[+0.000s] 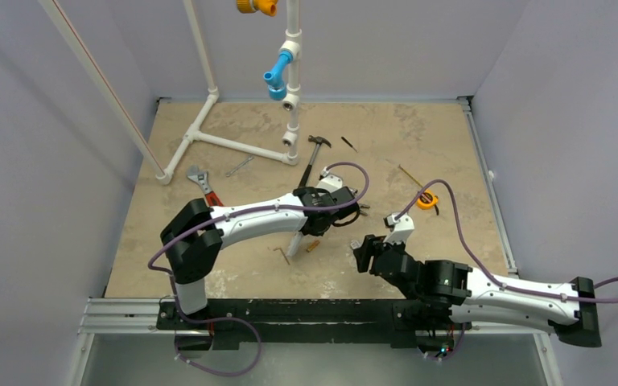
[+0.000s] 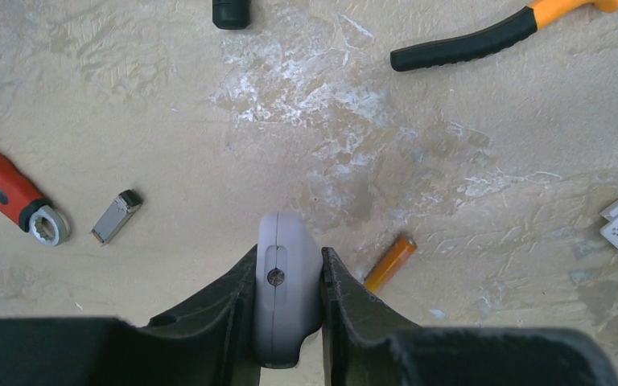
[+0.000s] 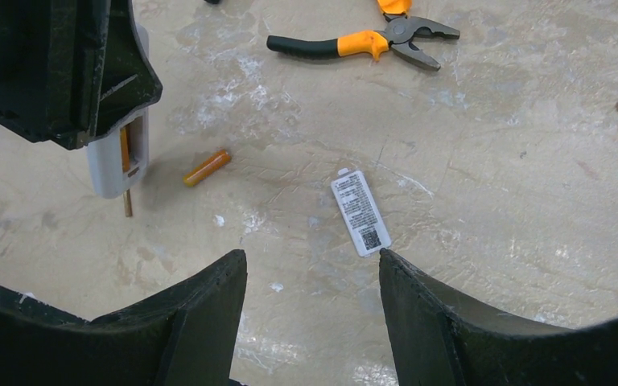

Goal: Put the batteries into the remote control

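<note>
My left gripper is shut on the grey remote control [image 2: 286,281], held above the table. In the right wrist view, the remote's open compartment [image 3: 131,149] shows an orange battery inside. A loose orange battery [image 2: 389,260] lies on the table below, to the right of the held remote. The white battery cover [image 3: 360,212], with a label on it, lies farther right. My right gripper stands open above the table near the cover, with nothing between its fingers.
Pliers [image 3: 402,40], an adjustable wrench [image 1: 205,185], a hammer [image 1: 314,153], a tape measure [image 1: 426,199] and small tools lie around. A white pipe frame [image 1: 237,147] stands at the back left. The table's front middle is fairly clear.
</note>
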